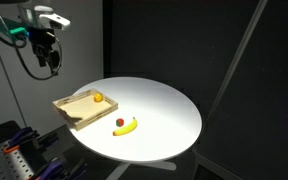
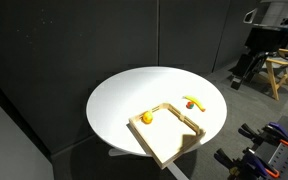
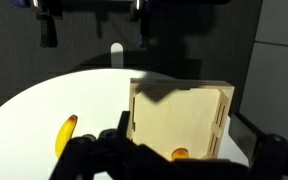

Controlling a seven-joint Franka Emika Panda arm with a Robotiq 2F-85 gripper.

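High beside the white table, my gripper hangs open and empty; in the wrist view its dark fingers (image 3: 120,136) stand wide apart, with part of the tray visible below between them. A shallow light-wood tray (image 1: 76,117) sits on the table on the arm's side. Inside it, near one corner, is an orange round fruit (image 1: 98,97). Out on the bare tabletop lie a yellow banana (image 1: 126,128) and a small red round fruit (image 1: 120,122), side by side. In the wrist view the banana (image 3: 65,134) is at lower left, and the red fruit is mostly hidden by a finger.
The round white table (image 1: 169,115) has wide free room beyond the fruit. Dark curtains (image 1: 174,40) close off the back. A wooden chair (image 2: 276,75) stands off to the side in the second exterior view.
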